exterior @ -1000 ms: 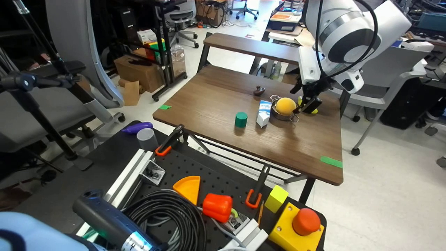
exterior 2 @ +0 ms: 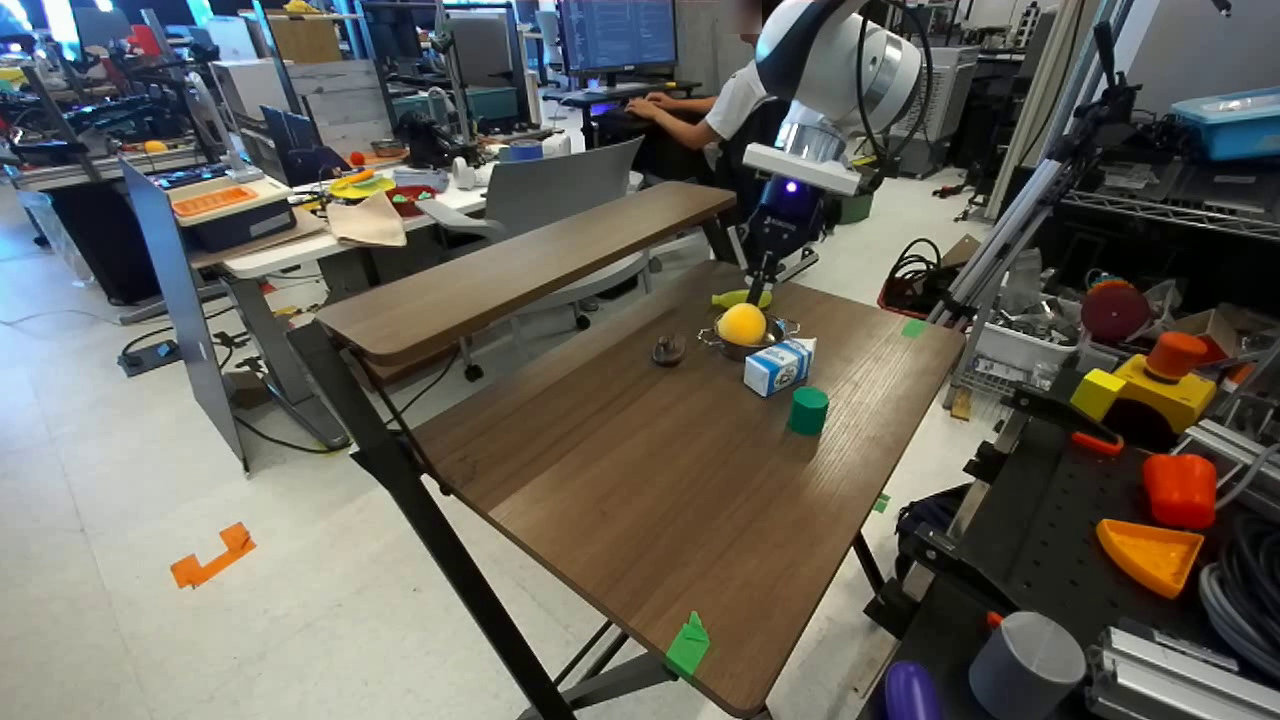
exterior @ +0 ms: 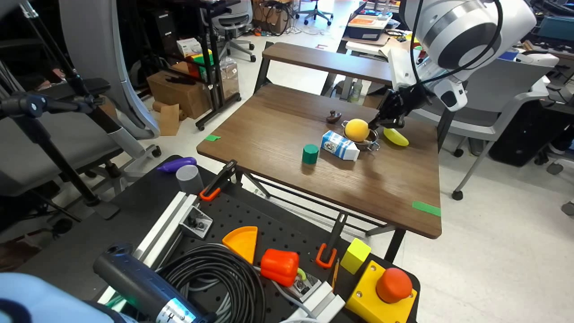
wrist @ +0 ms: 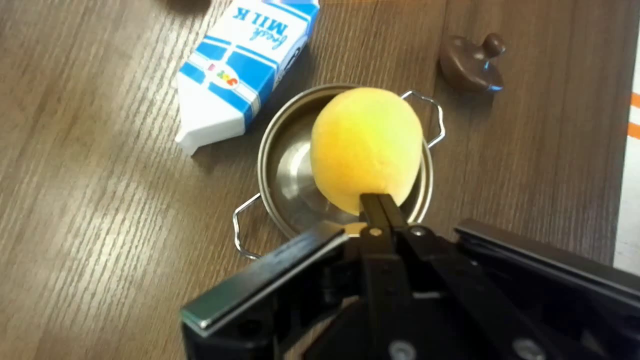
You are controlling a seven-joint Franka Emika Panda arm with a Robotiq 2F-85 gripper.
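Observation:
A yellow ball-like object [wrist: 367,147] rests in a small metal pot [wrist: 282,207] with two wire handles. My gripper reaches over the pot's near side, its fingertips against or just in front of the yellow object. In the wrist view the dark fingers lie close together; whether a slim gap or the pot's rim is between them is hidden. A blue-and-white milk carton [wrist: 246,66] lies on its side beside the pot. In the second exterior view, the gripper [exterior 2: 756,292] points down behind the yellow object [exterior 2: 741,324].
A brown lid-like piece with a knob [wrist: 471,66] sits near the pot. A green cylinder [exterior: 310,154] stands in front of the carton, and a yellow-green elongated item [exterior: 396,137] lies behind the pot. The table's [exterior: 258,134] left half is largely clear; a raised shelf [exterior: 328,60] runs along one side.
The pot and yellow object have shifted left in the first exterior view. The milk carton has turned and now lies diagonally. My gripper has moved left and slightly up.

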